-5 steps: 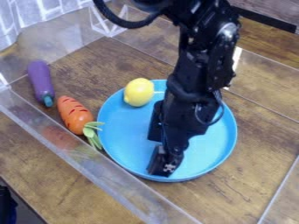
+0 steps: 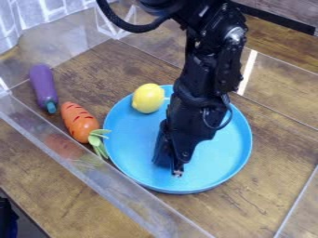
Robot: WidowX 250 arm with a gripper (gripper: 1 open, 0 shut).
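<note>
My black gripper is low over the blue plate, its fingertips down near the plate's middle. It looks shut, and nothing clearly shows between its fingers, though the arm hides much of that area. A yellow lemon rests on the plate at its back left. An orange carrot with a pale green top lies just left of the plate, and a purple eggplant lies farther left.
A clear plastic wall runs along the left and front. Bare wooden table shows right of the plate and at the back left.
The gripper has shifted slightly up the plate, away from its front, and its fingers appear closer together than a second ago. The lemon, carrot and eggplant have not moved.
</note>
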